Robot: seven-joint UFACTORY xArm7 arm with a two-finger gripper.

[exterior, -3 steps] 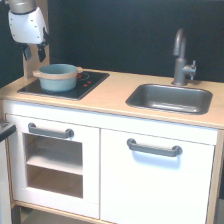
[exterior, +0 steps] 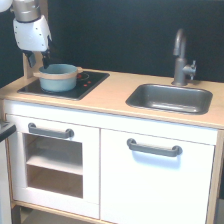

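Note:
A blue-grey pot (exterior: 59,79) stands on the black cooktop (exterior: 92,82) at the left of the toy kitchen's counter. My gripper (exterior: 38,66), dark-fingered under a white arm (exterior: 33,35), hangs at the upper left, close above the pot's left side. Its fingers are small and dark against the wall, so how far apart they stand is unclear. Whether they touch the pot's left handle cannot be made out.
To the right is an empty-looking sink (exterior: 170,98) with a dark grey faucet (exterior: 181,62) rising behind it. Bare wooden counter (exterior: 112,98) lies between cooktop and sink. Below are an oven door (exterior: 52,131) and a white cabinet door (exterior: 155,180), both with grey handles.
The arm and gripper have moved slightly right and down, nearer the pot. The pot looks to be in about the same place.

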